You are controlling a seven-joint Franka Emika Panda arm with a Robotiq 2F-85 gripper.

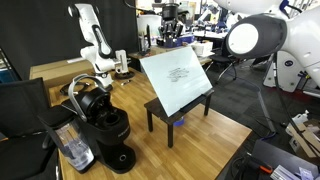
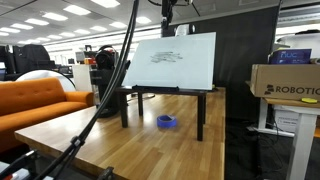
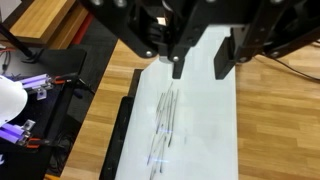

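Note:
Over the back edge of the tilted whiteboard hangs my gripper, clear of its surface. In the wrist view two dark fingers of the gripper stand a short way apart, with white board behind the gap. Nothing between them can be made out at this size. Several thin dark strokes mark the whiteboard. The second exterior view shows the same strokes as a scribble left of the board's centre, and the gripper above the top edge.
The board rests on a black stand on the wooden table. A blue roll lies beneath it. A black coffee machine stands at the table's left. Bare tabletop lies in front of the stand.

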